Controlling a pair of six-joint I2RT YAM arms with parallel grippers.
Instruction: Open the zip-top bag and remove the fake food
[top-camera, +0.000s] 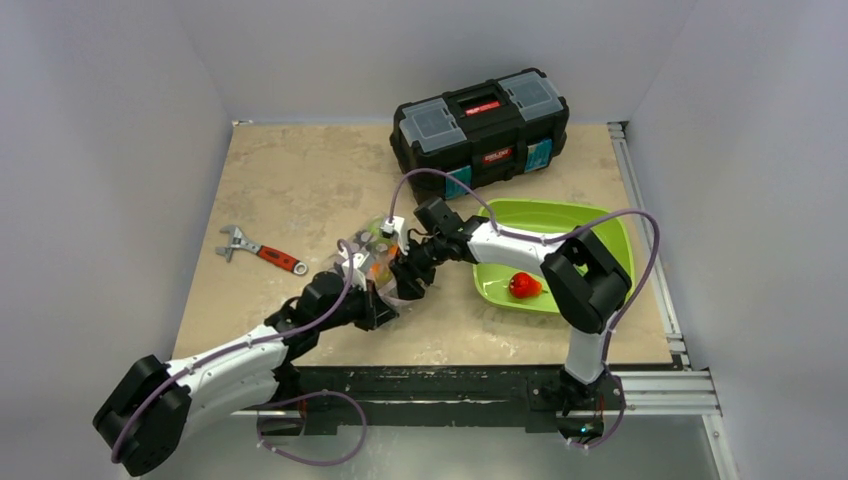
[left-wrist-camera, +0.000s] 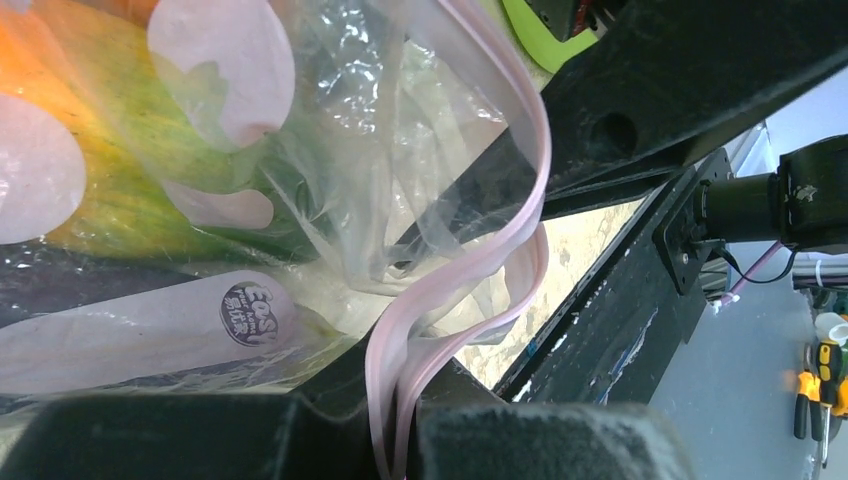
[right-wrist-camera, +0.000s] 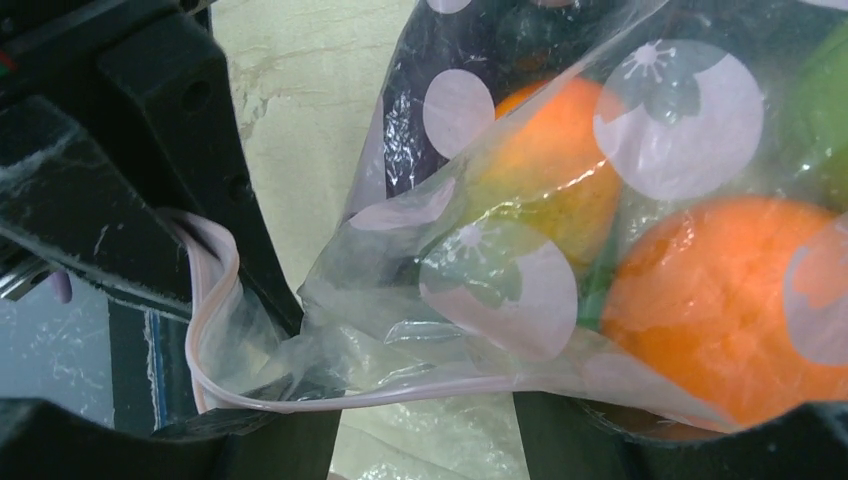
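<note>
The clear zip bag (top-camera: 378, 243), printed with pale round spots, lies mid-table with fake food inside. Through its film I see an orange piece (right-wrist-camera: 720, 300) and a yellow-green piece (left-wrist-camera: 130, 130). My left gripper is shut on the bag's pink zip rim (left-wrist-camera: 540, 150), which bulges into an open loop beyond the fingers. At the mouth, my right gripper stands part open, its fingertips close to the rim; whether they reach inside the bag I cannot tell. No food sits between its fingers. A red fake food (top-camera: 522, 286) rests in the green tray (top-camera: 610, 225).
At the back stands a black toolbox (top-camera: 480, 130). An adjustable wrench with a red handle (top-camera: 275, 258) lies left of the bag. The right arm reaches over part of the tray. Bare table shows at the back left and in front of the tray.
</note>
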